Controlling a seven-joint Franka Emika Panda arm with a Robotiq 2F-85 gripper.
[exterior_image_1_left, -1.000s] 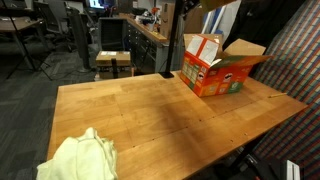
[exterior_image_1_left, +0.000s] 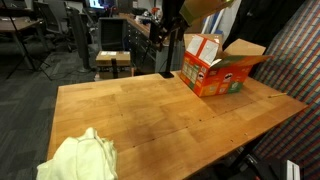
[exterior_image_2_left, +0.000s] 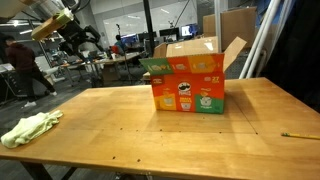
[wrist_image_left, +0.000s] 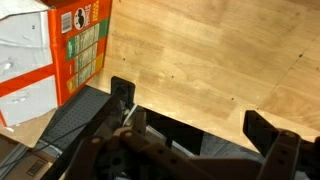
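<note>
High above the table hangs my gripper (exterior_image_1_left: 157, 38), at the top of exterior view 1 and at the upper left of exterior view 2. Its two dark fingers stand wide apart along the bottom of the wrist view, open, with only bare wood and a dark gap beyond the table edge seen between them. A pale, crumpled cloth (exterior_image_1_left: 80, 158) lies at the table's near left corner, well away from the gripper; exterior view 2 has the cloth (exterior_image_2_left: 31, 128) at the left edge. The red, orange and green cardboard box (exterior_image_2_left: 190, 88) stands with its flaps up.
The wooden table (exterior_image_1_left: 140, 115) is mostly bare between cloth and box. A thin pencil-like stick (exterior_image_2_left: 300, 136) lies at the right of exterior view 2. The box's printed side (wrist_image_left: 84, 45) fills the upper left of the wrist view. Chairs and desks stand beyond.
In exterior view 1 the arm has come lower and further into view from the top edge over the last second. Cloth and box have stayed in place.
</note>
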